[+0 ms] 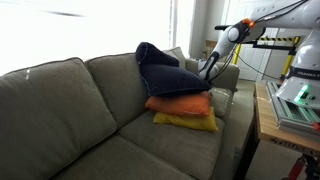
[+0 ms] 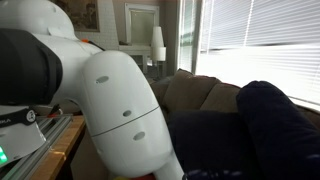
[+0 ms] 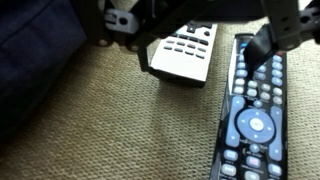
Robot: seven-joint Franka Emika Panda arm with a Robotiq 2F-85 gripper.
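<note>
Two remotes lie on tan woven fabric in the wrist view. The black remote (image 3: 255,125), with blue and grey buttons and a round pad, is at the right. A smaller white-and-grey remote (image 3: 183,58) lies to its left, its upper part running out of the frame. Over them is my open gripper, one dark finger on each side of the white remote's upper part; the right finger overlaps the black remote's view. Whether either finger touches is unclear. In exterior view 1 the fingers are hidden behind the pillows, at the couch's far end.
Dark blue pillows (image 1: 170,75) are stacked on an orange pillow (image 1: 180,104) and a yellow pillow (image 1: 187,121) on the grey-brown couch (image 1: 60,120). Dark blue cloth (image 3: 35,70) fills the wrist view's left side. A wooden table (image 1: 268,125) stands at the right.
</note>
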